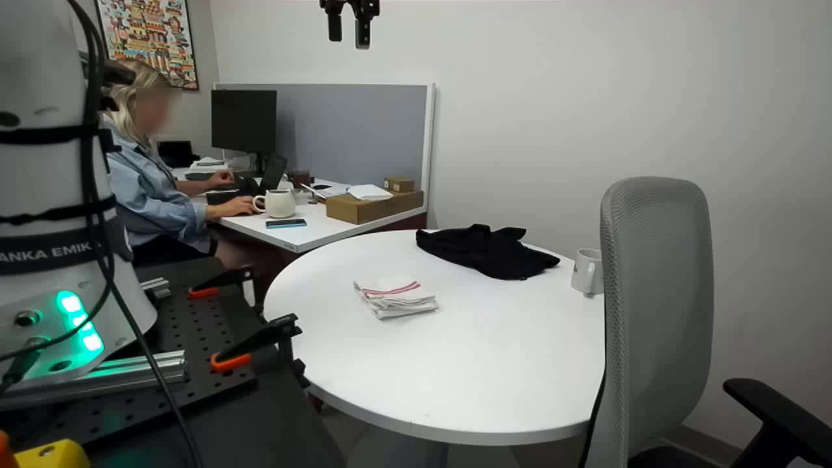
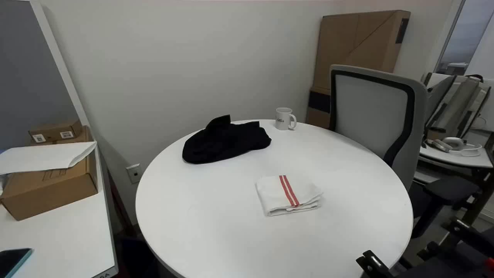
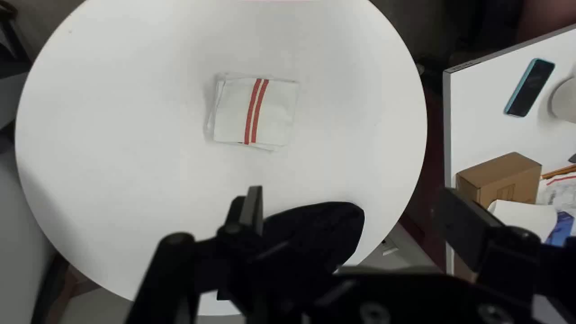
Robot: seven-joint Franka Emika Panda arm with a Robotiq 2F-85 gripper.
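A folded white cloth with two red stripes (image 2: 273, 194) lies flat on the round white table (image 1: 468, 374); the wrist view shows the same cloth (image 3: 275, 110) from above. Toward the wall side rests a crumpled black cloth item (image 2: 222, 143), possibly a garment or cap. Near the table's edge stands a white mug (image 2: 282, 119), upright, its handle to the right in exterior view 2. High above the table my gripper (image 1: 348, 32) hangs open and empty; in the wrist view its fingers (image 3: 251, 210) are wide apart and partly cover the black cloth.
An office chair (image 1: 659, 296) stands close against the table. The neighbouring desk (image 3: 486, 129) carries a phone, a mug and cardboard boxes (image 2: 51, 185); a person (image 1: 156, 171) sits there. Bare table surrounds the folded cloth.
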